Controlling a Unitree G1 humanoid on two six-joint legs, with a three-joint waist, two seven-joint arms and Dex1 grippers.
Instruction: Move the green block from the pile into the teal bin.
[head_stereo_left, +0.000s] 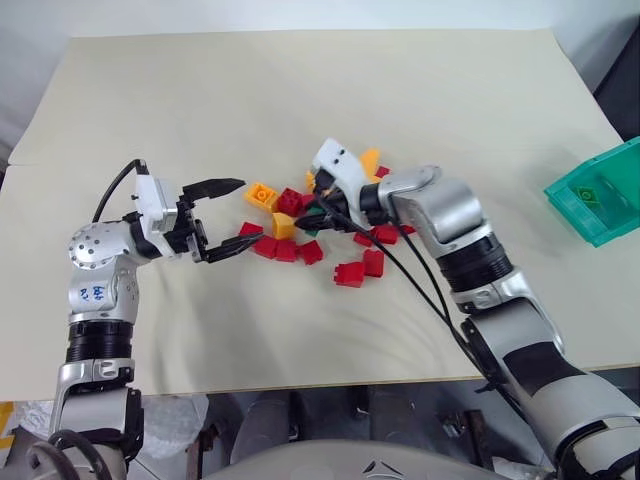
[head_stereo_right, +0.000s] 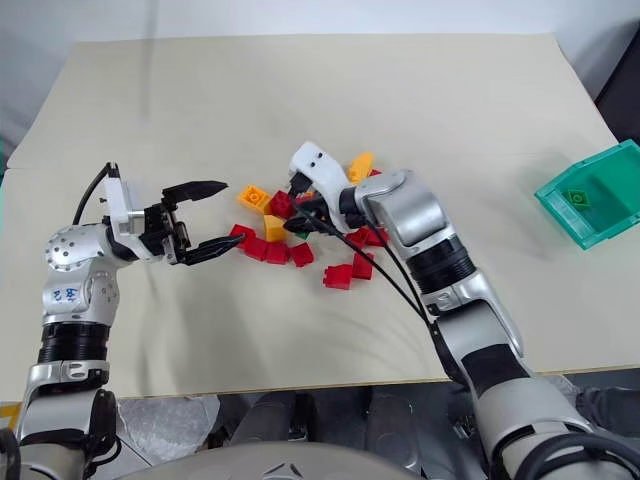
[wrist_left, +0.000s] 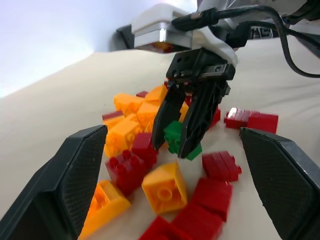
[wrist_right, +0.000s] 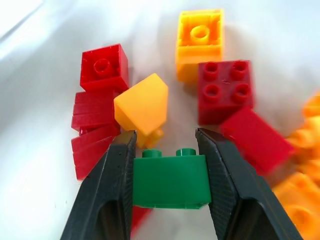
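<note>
The green block (wrist_right: 171, 182) is pinched between the fingers of my right gripper, its studs facing away from the camera's lower edge. In the left wrist view the same green block (wrist_left: 174, 134) shows between the dark right fingers, above the pile of red and yellow blocks. Left of the pile, my left gripper (head_stereo_left: 228, 220) stands with its fingers wide apart and nothing between them. The teal bin (head_stereo_left: 571, 208) is at the far right of the table, with a green block (head_stereo_left: 588, 194) lying inside it.
Several red blocks (head_stereo_left: 349, 274) and yellow blocks (head_stereo_left: 262, 196) lie loosely under and around the right gripper, mid-table. The right arm (head_stereo_left: 470, 255) reaches across between the pile and the bin. Bare table (head_stereo_left: 250, 100) stretches behind the pile.
</note>
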